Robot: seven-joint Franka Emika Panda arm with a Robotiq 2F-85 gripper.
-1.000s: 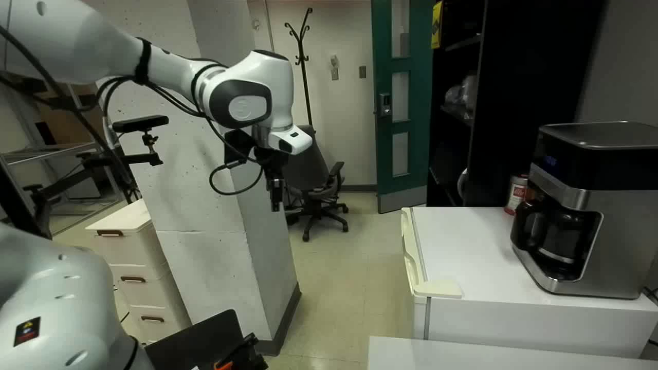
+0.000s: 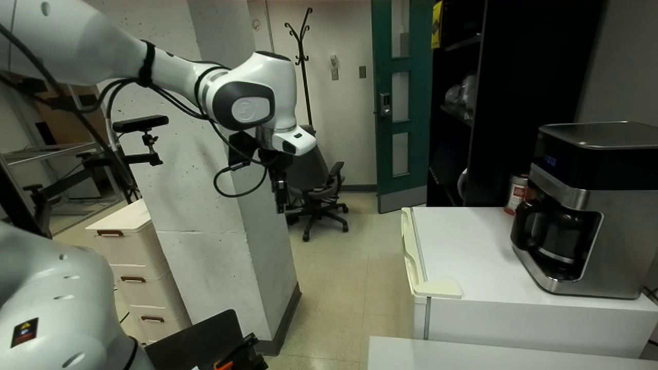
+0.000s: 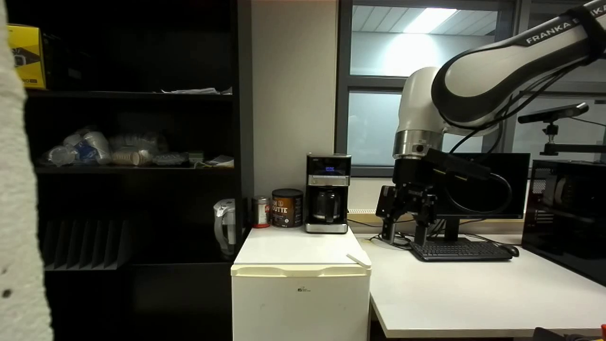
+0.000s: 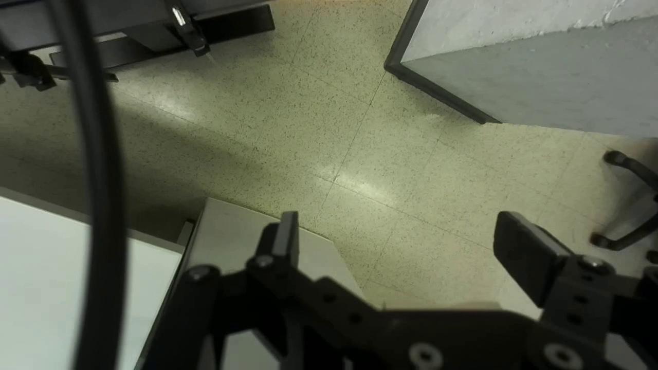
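Observation:
My gripper stands open in the wrist view, its two dark fingers wide apart and tiled floor, a corner of the fridge (image 4: 225,237), the pillar's base and a chair's wheeled base below. From the first exterior view, the gripper (image 2: 281,206) hangs in the air before the concrete pillar, well left of the fridge (image 2: 469,246). A coffee maker (image 2: 623,240) stands on the fridge top, its dark glass carafe (image 2: 558,234) seated inside. The second exterior view has the gripper (image 3: 404,238) pointing down, with the same coffee maker (image 3: 328,193) at the back of the fridge.
Two cans, a brown one (image 3: 287,207) and a smaller red-and-white one (image 3: 261,212), stand left of the coffee maker. A white desk (image 3: 477,295) with a keyboard (image 3: 461,250) adjoins the fridge. The pillar (image 2: 209,246) rises close behind the arm. The fridge top's front is clear.
The arm and gripper have shifted slightly to the right and a touch lower in the first exterior view. The coffee maker, carafe and fridge have not moved.

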